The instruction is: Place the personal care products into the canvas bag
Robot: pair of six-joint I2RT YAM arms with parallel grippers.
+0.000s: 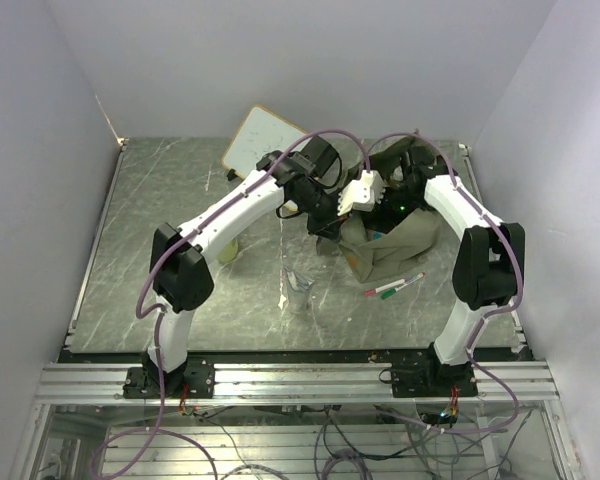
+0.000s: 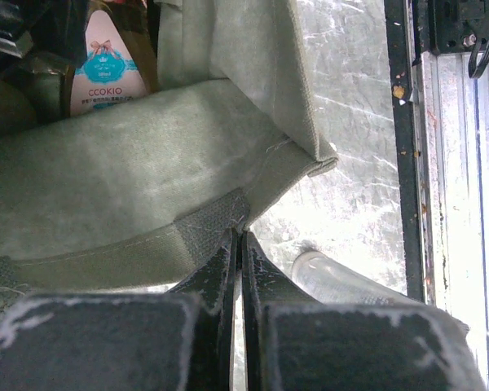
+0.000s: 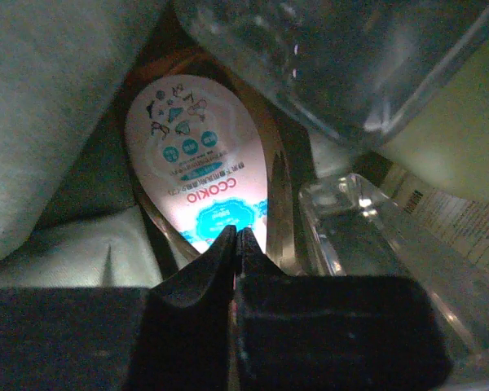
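Observation:
The olive canvas bag [image 1: 400,245] stands at the right of the table. My left gripper is shut on the bag's rim at its near-left edge. My right gripper is down inside the bag, shut, with nothing clearly between its fingers, just before a bottle with a CCOKIO label [image 3: 200,155]. Clear containers [image 3: 375,252] and a pale yellow item lie around it inside. In the left wrist view a bottle with the same brand label [image 2: 106,73] shows in the bag.
A clear pouch or tube [image 1: 298,290] stands at front centre. Markers [image 1: 395,287] lie before the bag, a whiteboard [image 1: 255,140] at the back. A yellow-green item [image 1: 228,250] is under the left arm. The left of the table is clear.

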